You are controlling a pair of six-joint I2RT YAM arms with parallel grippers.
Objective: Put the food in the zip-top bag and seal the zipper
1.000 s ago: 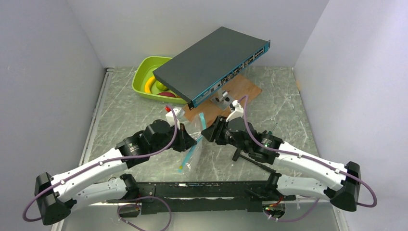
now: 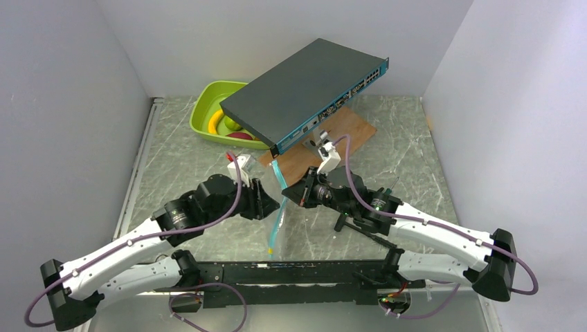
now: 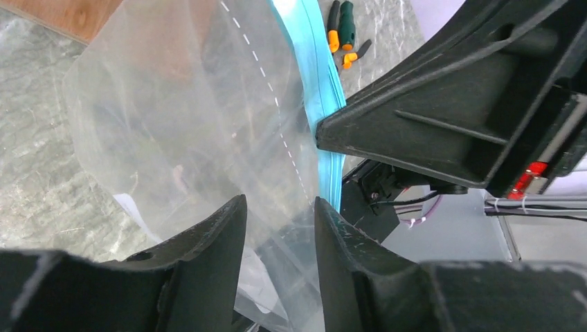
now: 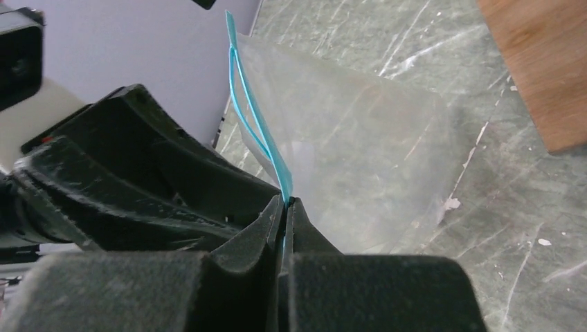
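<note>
The clear zip top bag hangs upright between the two arms, its blue zipper strip running lengthwise. My right gripper is shut on the blue zipper edge of the bag. On the other side, my left gripper stands open. In the left wrist view the bag's clear film lies beyond the left fingertips, while the zipper passes by the right gripper's dark fingers. No food shows inside the bag. A banana and other fruit sit in the green bin.
A dark network switch overhangs part of the bin and the wooden board. Small hand tools lie on the marble table at the right. Clear table lies at front left.
Earlier the left gripper was shut at the bag and the right was open; now the right is shut and the left open. The zipper strip has swung more upright and slightly left.
</note>
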